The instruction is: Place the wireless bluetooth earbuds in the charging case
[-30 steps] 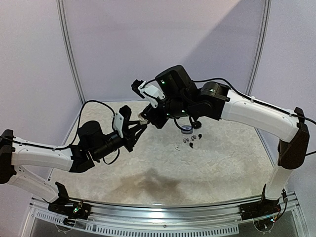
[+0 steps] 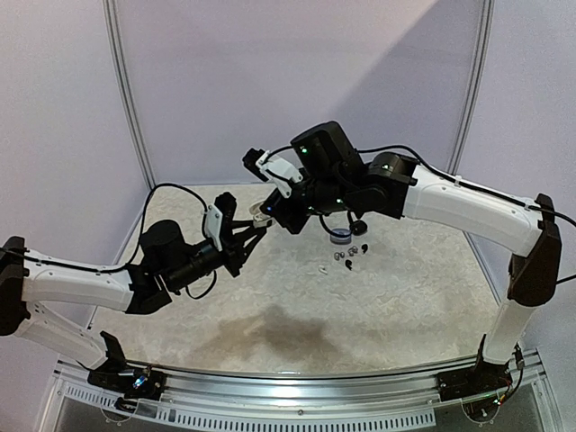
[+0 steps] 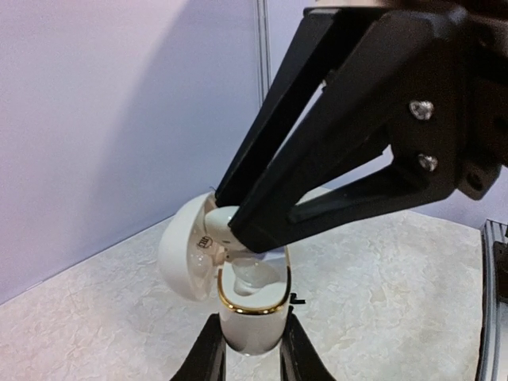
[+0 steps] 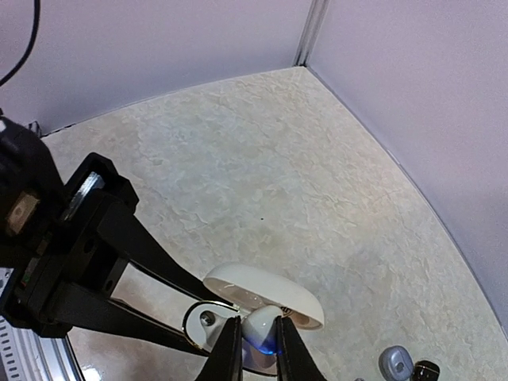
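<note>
My left gripper is shut on the lower body of the white, gold-rimmed charging case point(image 3: 254, 317), and the case's lid point(image 3: 181, 250) stands open. A white earbud point(image 4: 260, 327) with a blue glow sits between the fingertips of my right gripper, which are close against both its sides. In the left wrist view, that earbud point(image 3: 222, 222) is beside the lid, at the case opening; whether it touches the bottom of its well cannot be told. The other well point(image 4: 208, 319) shows a dark round spot. In the top view, both grippers meet around the case point(image 2: 260, 214).
On the table to the right lie a round grey-blue container point(image 2: 340, 236), a black round item point(image 2: 358, 228) and several small dark and silvery pieces point(image 2: 349, 264). The front of the table is clear. Both grippers are very close together.
The right arm has shifted slightly to the right, staying at the case. My left arm and the case have not visibly moved.
</note>
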